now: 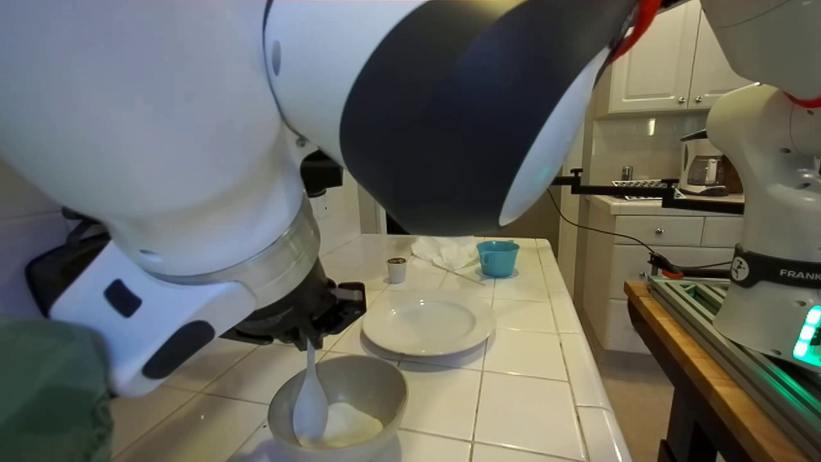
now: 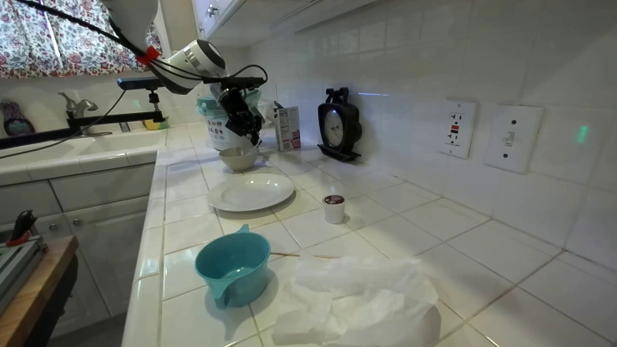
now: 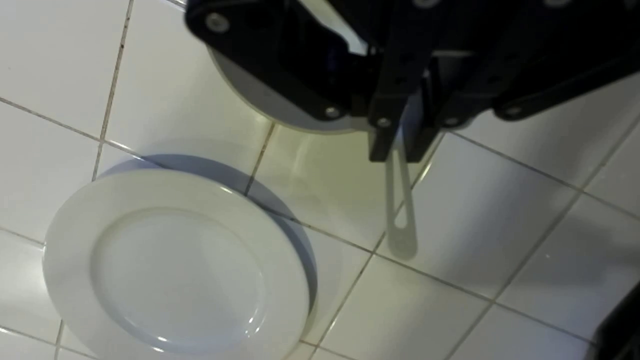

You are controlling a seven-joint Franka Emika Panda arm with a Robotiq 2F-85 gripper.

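Note:
My gripper is shut on the handle of a pale spoon (image 1: 310, 404), whose slotted handle end sticks out past the fingers in the wrist view. In exterior view 1 the spoon's head is down inside a grey bowl (image 1: 389, 393), against its left side. Some whitish stuff (image 1: 354, 425) lies in the bottom of that bowl. Above the bowl's rim stands the gripper, tilted. Most of the bowl is hidden by the gripper in the wrist view.
Close beside the bowl is an empty white plate (image 1: 427, 323). Farther along the tiled counter stand a small white cup (image 2: 334, 211), a teal cup (image 2: 234, 260) and crumpled white paper (image 2: 358, 306). A black clock (image 2: 338, 124) and a box (image 2: 287, 128) are by the wall.

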